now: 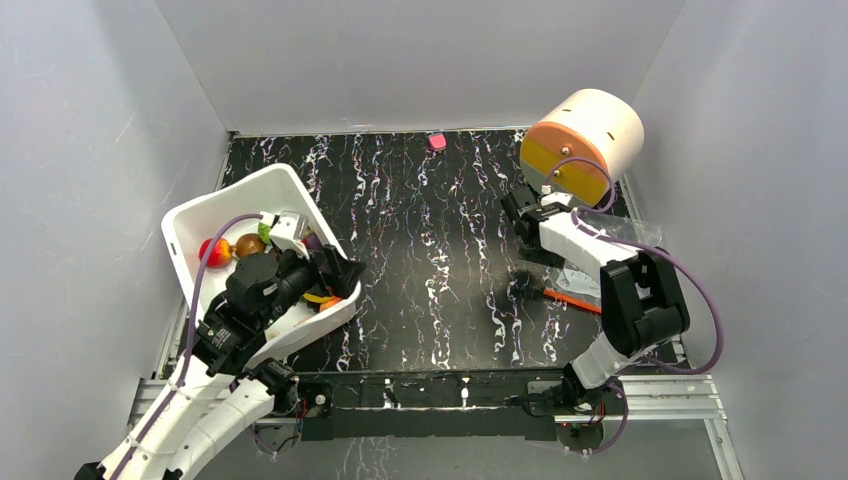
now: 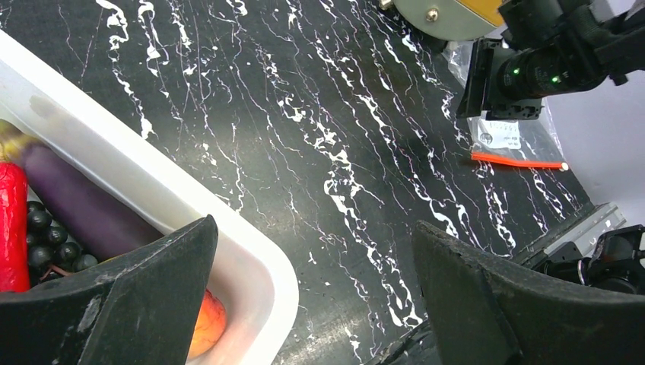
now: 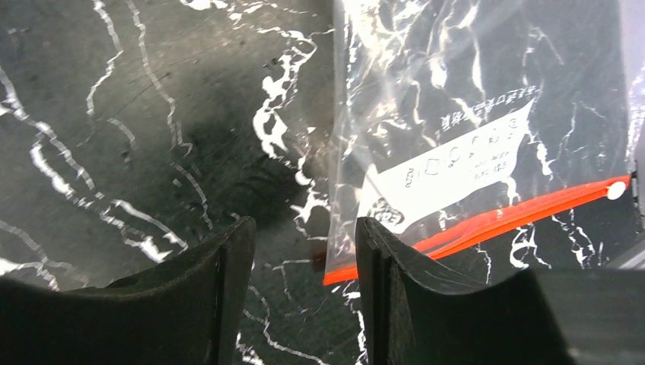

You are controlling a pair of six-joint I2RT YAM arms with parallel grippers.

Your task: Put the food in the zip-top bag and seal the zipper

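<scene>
The clear zip top bag lies flat on the dark marbled table at the right, its orange zipper strip toward the front. My right gripper is open above the bag's left edge, with nothing held. In the top view its arm covers part of the bag. On the left, my left gripper stands open and empty over the right rim of the white bin. Inside that bin I see an eggplant, a red pepper, dark grapes and an orange item.
A cylindrical container with an orange and yellow face lies at the back right, close behind the right gripper. Near the back wall is a small pink block. Between bin and bag, the table's middle is clear.
</scene>
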